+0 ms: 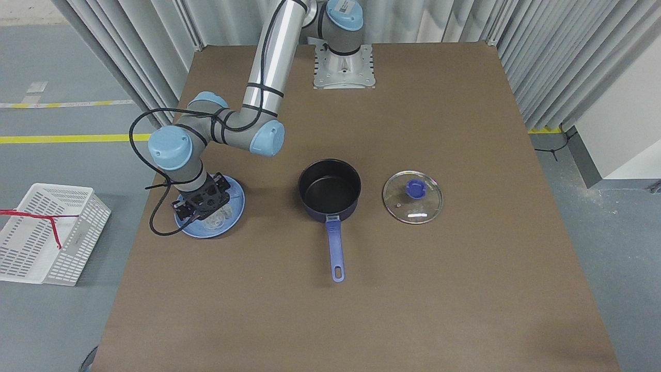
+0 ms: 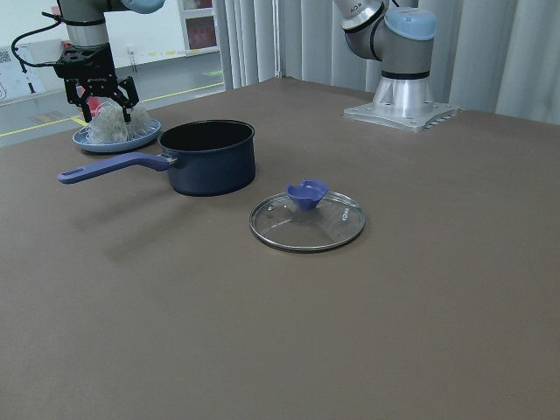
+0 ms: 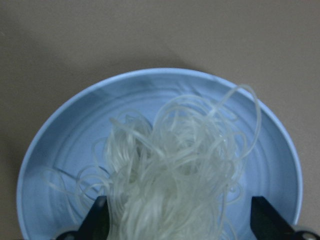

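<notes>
A blue plate holding pale translucent noodles sits at the table's left. My gripper is down at the plate, its black fingers open on either side of the noodle pile, as the wrist view shows. From the front, the gripper hides much of the plate. A dark saucepan with a blue handle stands right of the plate. A glass lid with a blue knob lies flat to the pan's right.
The brown table is clear in front and on the right. A white basket with red straps is on the floor off the left edge. The robot's mounting base is at the back.
</notes>
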